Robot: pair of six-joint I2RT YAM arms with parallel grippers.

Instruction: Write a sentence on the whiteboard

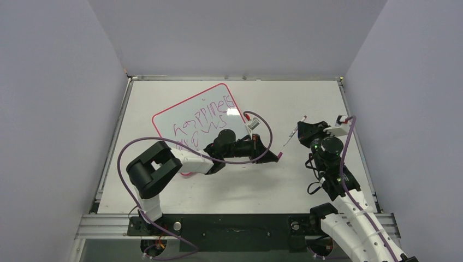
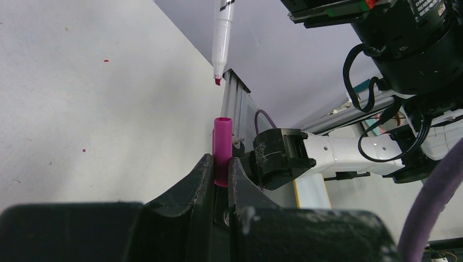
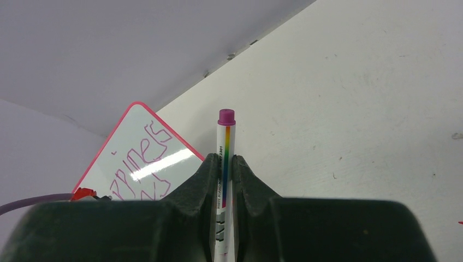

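Note:
The pink-rimmed whiteboard (image 1: 191,117) lies tilted on the table, bearing handwriting in pink; "happiness" and "grows" are roughly legible, and the left arm covers its lower part. A magenta marker cap (image 2: 223,147) stands between the tips of my left gripper, which is shut on it, open end outward. My right gripper is shut on the white marker (image 3: 226,139), whose magenta end points away from the fingers. The marker's bare pink tip (image 2: 218,82) faces the cap in the left wrist view, with a gap between the two.
Around the whiteboard the white table (image 1: 251,191) is bare apart from small specks. Grey walls close in the back and both sides. A purple cable (image 1: 128,158) arcs over the left arm, another (image 1: 344,158) along the right arm.

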